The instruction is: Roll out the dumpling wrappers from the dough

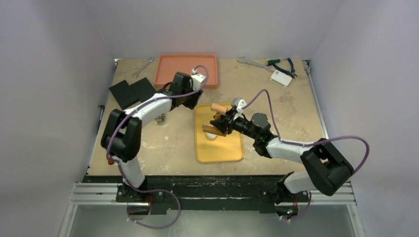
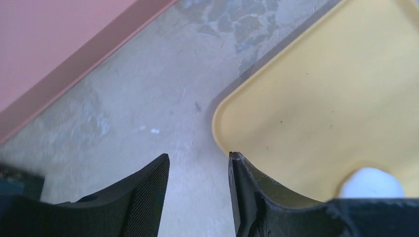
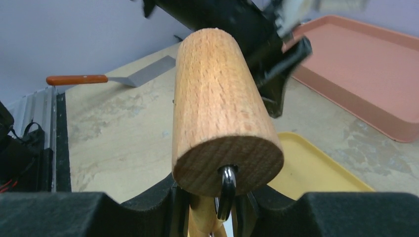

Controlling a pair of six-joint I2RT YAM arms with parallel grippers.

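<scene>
In the top view a yellow board (image 1: 218, 150) lies mid-table, with the white dough (image 1: 210, 136) on it, partly under the wooden rolling pin (image 1: 213, 129). My right gripper (image 1: 223, 121) is shut on the rolling pin, whose roller (image 3: 222, 98) fills the middle of the right wrist view. My left gripper (image 1: 192, 101) is open just beyond the board's upper left corner, with nothing between its fingers; in the left wrist view the dough (image 2: 370, 182) shows at lower right.
A pink tray (image 1: 185, 64) stands at the back, with dark plates (image 1: 123, 94) to its left. A scraper (image 3: 81, 80) lies at the left. A wrench, pliers (image 1: 286, 66) and a white block (image 1: 280, 78) lie at the back right. The front right is clear.
</scene>
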